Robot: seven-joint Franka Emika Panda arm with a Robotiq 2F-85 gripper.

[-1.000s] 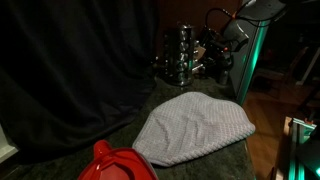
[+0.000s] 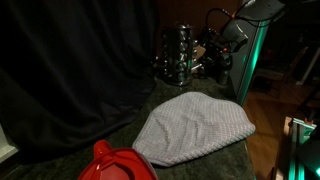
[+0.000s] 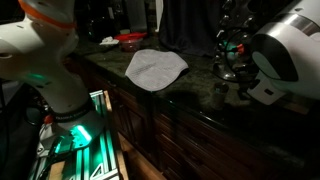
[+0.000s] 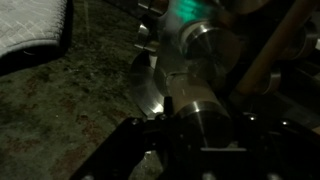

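In the wrist view a shiny, round-topped, jar-like object (image 4: 203,118) sits between the dark fingers of my gripper, which is shut on it. Its lower part is hidden, and the dim light leaves its label and contents unclear. Just beyond it are the round metallic ends of jars in a rack (image 4: 208,42). From exterior view 1, the tall rack (image 2: 178,55) stands at the back of the counter, with my gripper (image 2: 222,66) close to its right side. The white arm (image 3: 295,48) reaches in from the right in exterior view 2.
A grey cloth (image 2: 195,127) lies spread over the middle of the dark counter. In the near corner is a red item (image 2: 118,165). Black curtain (image 2: 70,70) hangs behind. Bare counter (image 4: 70,115) shows left of the gripper in the wrist view.
The arm by the rack shows at most a slight shift. Rack, cloth and red item stay where they were.
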